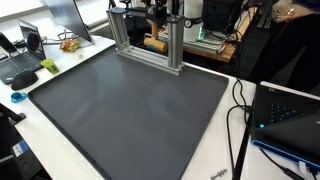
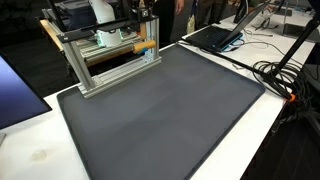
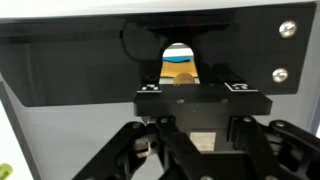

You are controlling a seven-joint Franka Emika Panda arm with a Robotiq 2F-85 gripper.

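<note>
A mallet-like tool with an orange cylindrical head (image 1: 155,45) hangs under the black top plate of a metal frame. The same orange head (image 2: 145,46) shows by the frame's right upright in the second exterior view. From above, my gripper is shut on the tool's tan handle, its end seen between the fingers. Just beyond the fingertips lies the black plate (image 3: 80,62), with a rounded slot through which a tan and orange part of the tool (image 3: 183,72) is visible. Whether the plate bears the tool's weight, I cannot tell.
The silver metal frame (image 2: 110,80) stands at the back edge of a grey mat (image 2: 165,110), which is bare. Small yellow and blue items, including a yellow-green block (image 1: 49,66), lie to the left. A black laptop (image 1: 285,120) and cables are at the right.
</note>
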